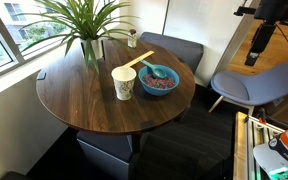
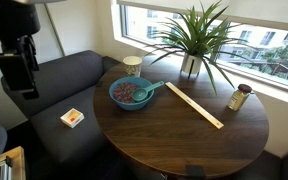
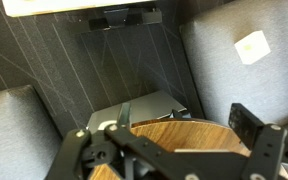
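Observation:
My gripper stands open, with its two fingers wide apart and nothing between them. It hangs high in the air, well off the round wooden table (image 1: 69,100), at the upper right of exterior view 1. On the table sits a blue bowl (image 1: 160,86) holding small colourful pieces, and a teal spoon (image 2: 149,88) rests in it. Close beside the bowl is a patterned paper cup (image 1: 124,83), upright. A flat wooden strip (image 2: 194,105) lies on the tabletop. The wrist view shows only the table's edge (image 3: 189,130), with the bowl and cup out of sight.
A leafy plant in a vase (image 2: 191,65) and a small jar (image 2: 239,97) stand on the table. Grey chairs (image 1: 259,86) surround it, and one carries a small pale box (image 2: 72,118). The tabletop's near part is bare.

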